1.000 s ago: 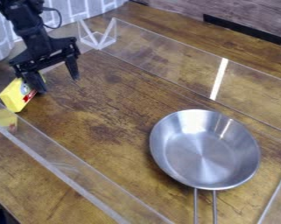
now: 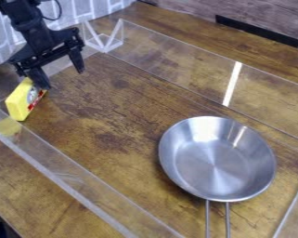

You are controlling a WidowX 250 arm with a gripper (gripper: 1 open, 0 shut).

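My black gripper (image 2: 48, 65) is open at the upper left, its two fingers spread apart with nothing held between them. Just below and left of it, a yellow item (image 2: 21, 104) with a red and dark part rests near the wooden table's left edge, below the fingertips.
A steel pan (image 2: 215, 158) with its handle toward the front sits at the right. The middle of the wooden table (image 2: 126, 112) is bare. Clear strips or barriers run along the left and back right, and a small white frame (image 2: 101, 35) stands at the back.
The gripper has risen up and away from the yellow item, which now shows more fully beneath it. The pan is unmoved.
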